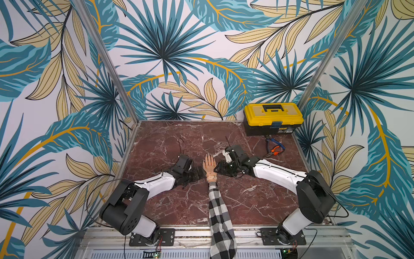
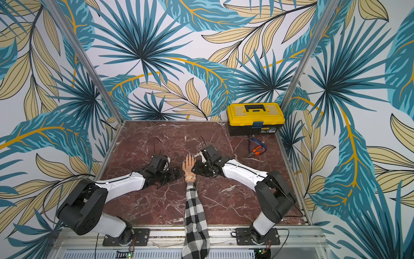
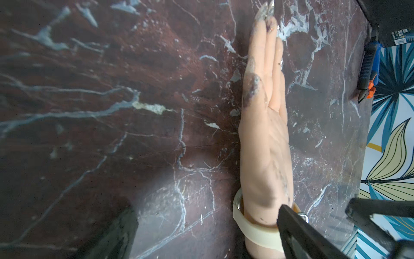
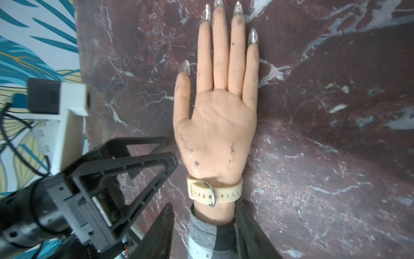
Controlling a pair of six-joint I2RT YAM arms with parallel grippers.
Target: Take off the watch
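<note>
A palm-up model hand [image 4: 215,125] wears the watch, its cream strap [image 4: 228,194] round the wrist above a checked sleeve [image 4: 207,241]. A metal buckle [image 4: 211,194] shows on the palm side; whether it is fastened I cannot tell. In the left wrist view the strap [image 3: 258,233] stands a little off the wrist on one side. No watch face shows. My left gripper is open at the hand's left, bare table between its fingers, one finger overlapping the strap in view. From the right, my open right gripper points at the wrist, fingertips appearing either side of it.
Pliers [image 1: 275,149] with orange and blue handles lie at the back right, in front of a yellow and black toolbox [image 1: 272,118]. The marble table [image 1: 163,138] is clear at the back left and along the front sides.
</note>
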